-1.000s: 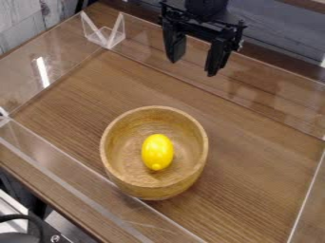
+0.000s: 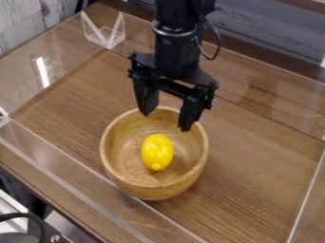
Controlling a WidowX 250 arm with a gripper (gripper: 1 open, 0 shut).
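A tan oval bowl point(image 2: 184, 181) sits on the wooden tray at the lower middle, with a yellow egg-shaped object point(image 2: 158, 152) inside. My black gripper point(image 2: 170, 112) hangs just above the bowl's back rim, its two dark fingers pointing down on either side. The gap between them looks empty, and they appear spread apart.
A clear bent wire or plastic piece point(image 2: 105, 30) stands at the back left. The wooden floor is bare to the left and right of the bowl, bounded by the tray's walls.
My arm has come down and forward from the back of the tray toward the bowl. The bowl and yellow object have not moved.
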